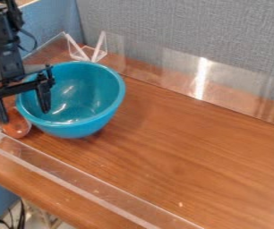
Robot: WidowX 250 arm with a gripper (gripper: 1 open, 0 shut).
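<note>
A turquoise bowl [86, 107] stands upright at the left end of the wooden table. Just left of it, partly covered by the gripper, lies an orange object [18, 126]. My black gripper [21, 107] is open at the bowl's left side, one finger over the orange object and the other at the bowl's left rim. Whether either touches is hard to tell.
Clear plastic guards run along the back [223, 97] and front of the table, with clear angled pieces at the back-left corner. The wooden surface [193, 152] right of the bowl is empty.
</note>
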